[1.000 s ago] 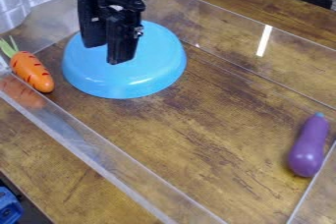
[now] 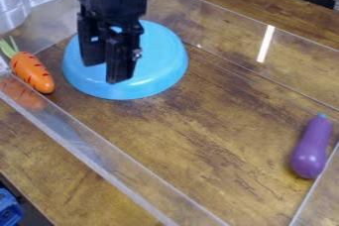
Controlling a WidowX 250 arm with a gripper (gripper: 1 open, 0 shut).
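My black gripper (image 2: 109,50) hangs over a blue disc-shaped object (image 2: 159,69), an upturned bowl or lid, in the upper left of the camera view, its fingers pointing down. Whether it is open or shut is hard to tell, and nothing is clearly held. An orange carrot with green top (image 2: 34,71) lies left of the blue object. A purple eggplant (image 2: 311,146) lies at the right.
The wooden surface (image 2: 192,141) is clear in the middle and lower right. Clear plastic walls run along the left and right. A dark blue object (image 2: 11,210) sits at the lower left corner.
My gripper has come lower over the blue object, its tips now further down in the view. The other objects have not visibly moved.
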